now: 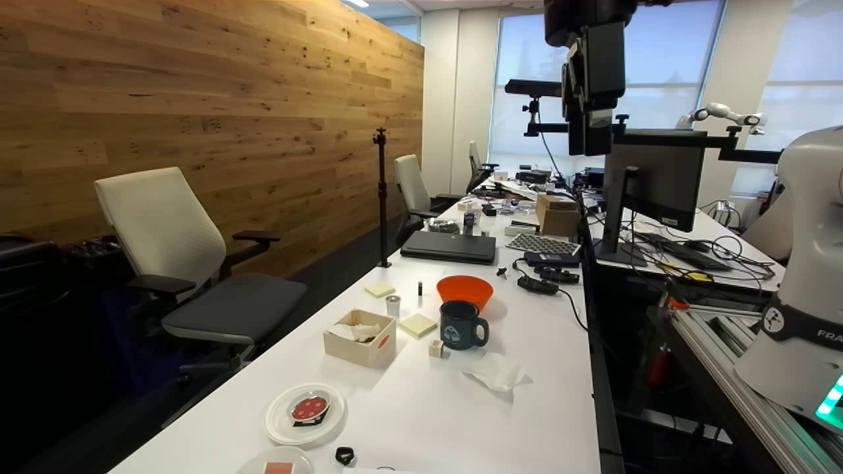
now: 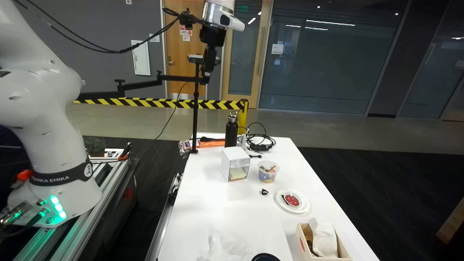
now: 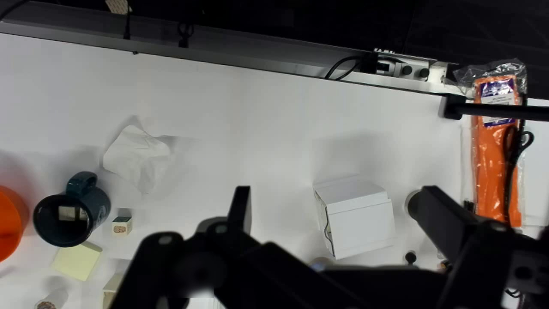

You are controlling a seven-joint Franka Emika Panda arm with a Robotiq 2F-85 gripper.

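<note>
High above the white table, my gripper is open, its two dark fingers wide apart in the wrist view. Nothing is held between them; a white box (image 3: pixel 361 219) shows on the table far below the gap. A dark teal mug (image 1: pixel 462 325) stands beside an orange bowl (image 1: pixel 465 291). Close to the mug are a small cube (image 3: pixel 122 225) and a crumpled white tissue (image 3: pixel 137 158). A pale wooden box (image 1: pixel 359 338) with tissue inside sits by the table's left edge in the first exterior view.
A white plate (image 2: pixel 291 201) carries a small red-patterned dish. A clear tub (image 2: pixel 267 171), a black bottle (image 2: pixel 231 130) and a camera post (image 2: pixel 195 113) stand at one end. Toward the other end lies a black laptop (image 1: pixel 448 247). Bare tabletop spreads between the tissue and the white box.
</note>
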